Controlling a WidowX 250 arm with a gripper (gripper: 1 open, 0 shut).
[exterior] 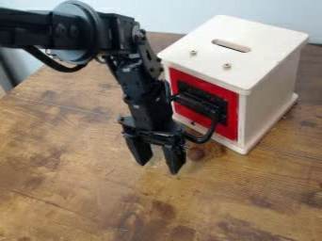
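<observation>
My black gripper [157, 155] hangs pointing down over the wooden table, its two fingers apart with no object seen between them. Behind it and to the right stands a pale wooden box [258, 89] with a slot in its top. Its front has a red panel [183, 108] carrying a black handle [201, 99], partly hidden by my gripper.
The wooden table [88, 198] is clear in the front and on the left. A white wall shows behind the table's back edge at the upper left.
</observation>
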